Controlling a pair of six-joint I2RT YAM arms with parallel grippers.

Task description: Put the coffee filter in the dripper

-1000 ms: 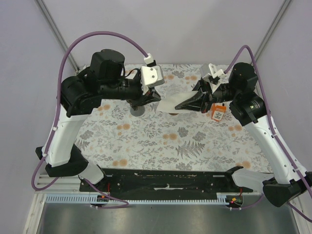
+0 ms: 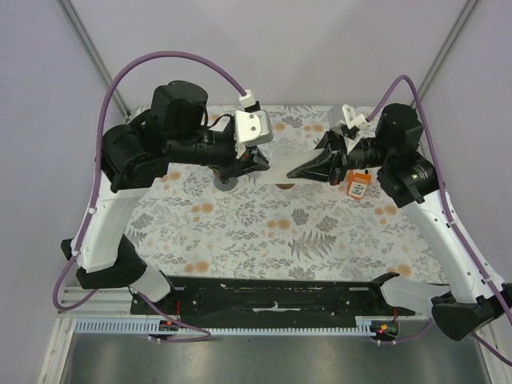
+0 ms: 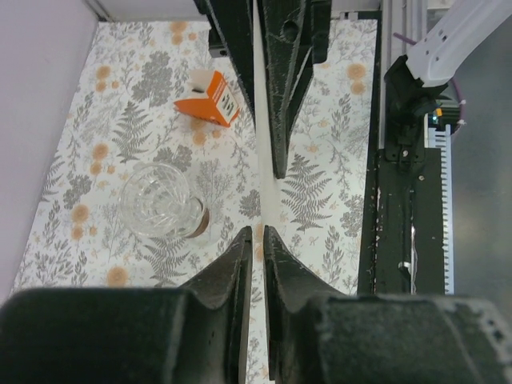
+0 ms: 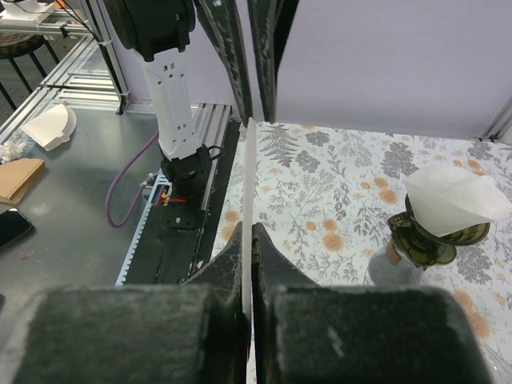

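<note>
A white paper coffee filter (image 2: pixel 282 168) hangs edge-on between my two grippers, above the table. My left gripper (image 2: pixel 260 164) is shut on one end of it, and my right gripper (image 2: pixel 324 170) is shut on the other. In the left wrist view the filter (image 3: pixel 266 196) runs up to the right fingertips. In the right wrist view it is a thin white strip (image 4: pixel 248 208). The dark green dripper (image 4: pixel 422 250), with white paper (image 4: pixel 452 196) in it, stands on a stand, mostly hidden by my left arm in the top view.
An orange carton (image 2: pixel 358 184) stands on the right of the patterned table. A clear glass vessel (image 3: pixel 160 200) stands near the middle, behind the grippers. The front middle of the table (image 2: pixel 304 240) is clear.
My left gripper and the filter have shifted very slightly to the right; otherwise little differs.
</note>
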